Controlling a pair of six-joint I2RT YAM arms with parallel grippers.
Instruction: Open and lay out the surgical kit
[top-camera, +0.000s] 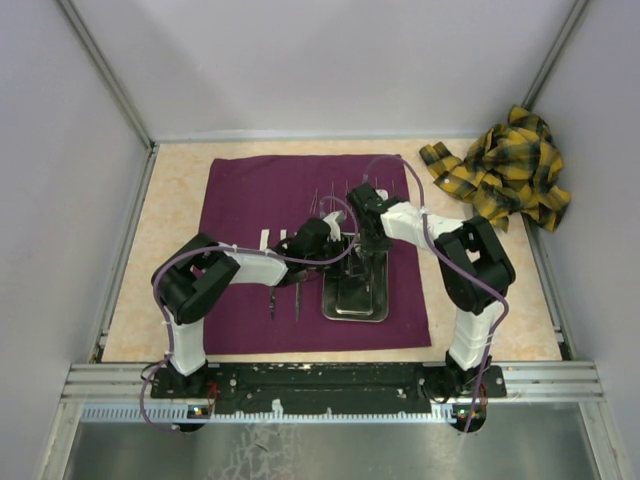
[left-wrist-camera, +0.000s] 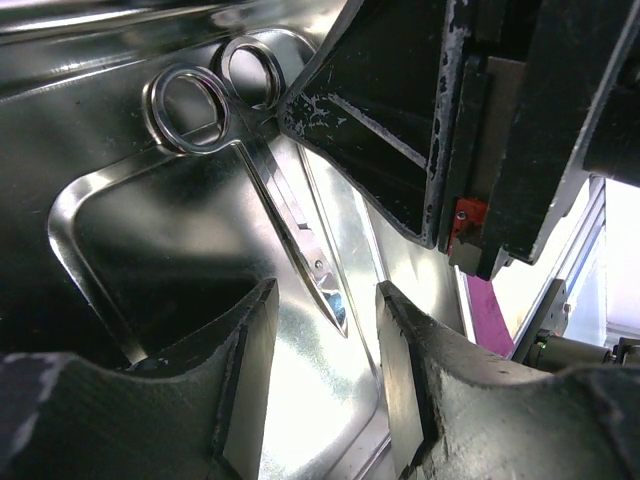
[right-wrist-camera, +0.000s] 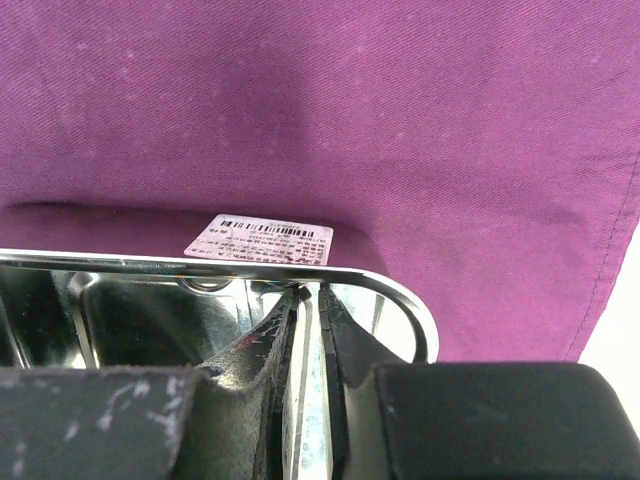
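A steel tray (top-camera: 355, 308) lies on the purple cloth (top-camera: 245, 195). Scissors (left-wrist-camera: 190, 142) rest inside it, ring handles against the far wall. My left gripper is part open just above the scissors' blade tip, with nothing seen between its fingers. My right gripper is shut at the tray's rim, over a shiny strip; whether it grips anything is unclear. In the top view both wrists crowd over the tray and hide part of it.
Long instruments (top-camera: 297, 305) lie in rows on the cloth left of and behind the tray. A crumpled yellow plaid cloth (top-camera: 510, 165) sits at the back right. A printed label (right-wrist-camera: 258, 240) shows beside the tray.
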